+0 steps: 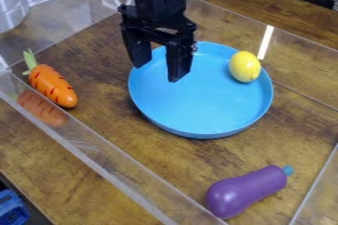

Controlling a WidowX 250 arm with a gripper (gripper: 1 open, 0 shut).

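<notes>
My black gripper (158, 56) hangs over the back left part of a round blue plate (199, 106), open, with nothing visible between its fingers. A yellow oval object (244, 67) sits on the plate's right side. An orange toy carrot (51, 86) lies on the wood to the left, and a purple toy eggplant (246, 191) lies at the lower right.
A clear plastic wall (119, 170) runs diagonally across the lower left, with others at the upper left and right edge. Bare wood (158, 189) shows below the plate and behind it.
</notes>
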